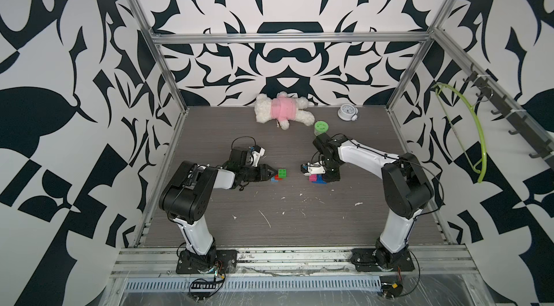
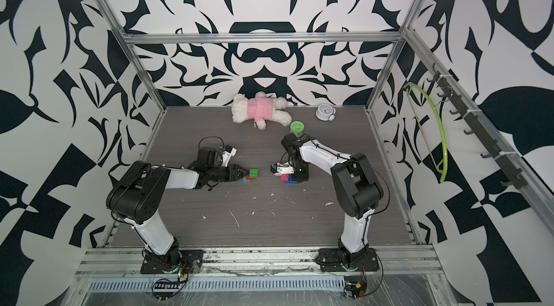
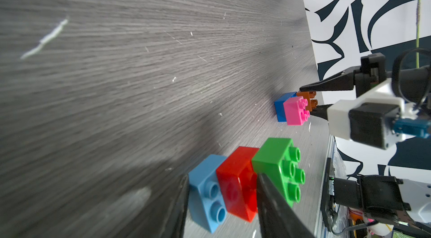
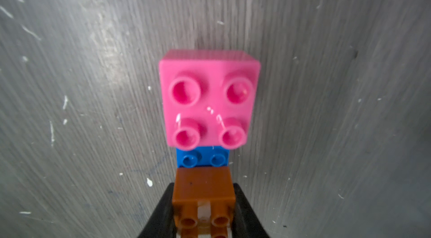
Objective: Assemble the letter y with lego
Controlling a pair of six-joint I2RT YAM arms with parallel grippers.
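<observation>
In the left wrist view, a light blue brick, a red brick and a green brick are joined in a staggered row. My left gripper is part open, its fingers to either side of the light blue and red bricks; whether they touch is unclear. A pink brick sits on one end of a blue brick. Toward the blue brick's other end is an orange-brown brick, with my right gripper shut on it. Whether the orange-brown brick is seated on the blue one is hidden.
A plush toy in pink lies at the back, with a green-topped round container and a white clock to its right. Bare table spreads in front of the bricks, and a gap separates the two brick groups.
</observation>
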